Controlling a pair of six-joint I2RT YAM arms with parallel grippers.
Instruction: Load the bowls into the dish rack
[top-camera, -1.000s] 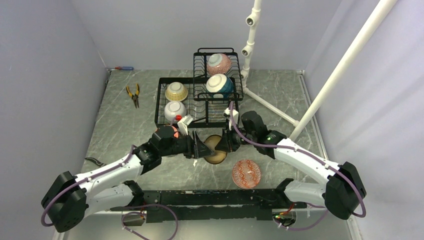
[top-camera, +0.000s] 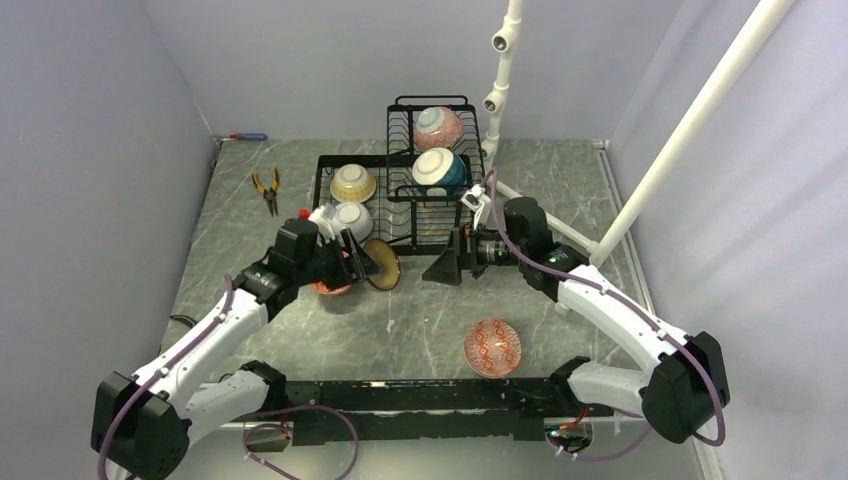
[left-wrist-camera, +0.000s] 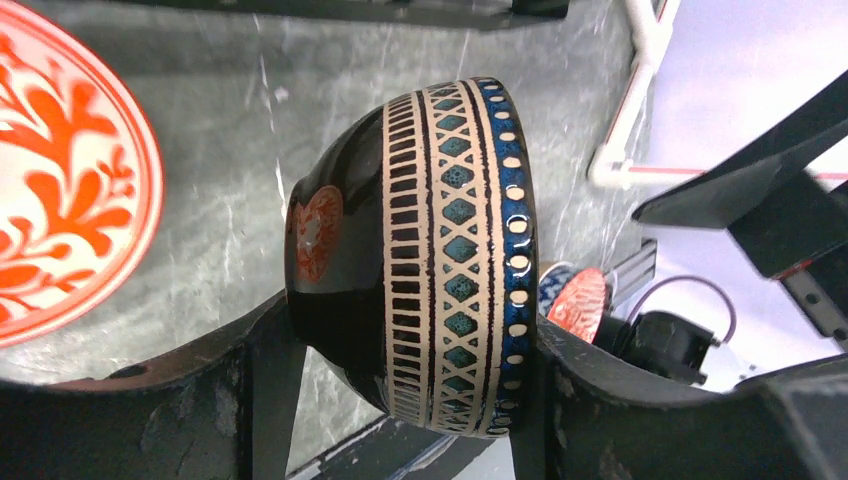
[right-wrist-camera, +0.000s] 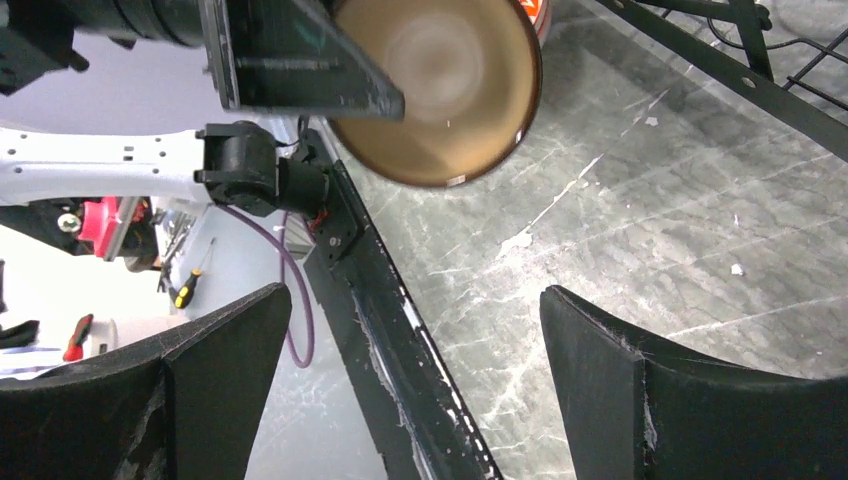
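My left gripper (top-camera: 360, 258) is shut on a dark bowl (left-wrist-camera: 450, 260) with a tan interior and patterned band, held tilted on its side just in front of the rack (top-camera: 410, 247). A red-patterned bowl (left-wrist-camera: 60, 200) lies partly under it on the worktop. My right gripper (top-camera: 455, 258) stands open and empty, right of the held bowl. Another red-patterned bowl (top-camera: 492, 347) sits at the front right. In the rack are a yellow bowl (top-camera: 353, 182), a white bowl (top-camera: 353, 218), a blue-and-white bowl (top-camera: 439, 173) and a pink bowl (top-camera: 438, 128), all upside down.
Pliers (top-camera: 268, 195) and a screwdriver (top-camera: 248, 136) lie at the back left. A white pipe frame (top-camera: 555, 225) stands along the right and back of the rack. The front middle of the worktop is mostly clear.
My left gripper has carried the dark bowl leftward and back toward the rack. My right gripper has moved apart from the bowl and stands open.
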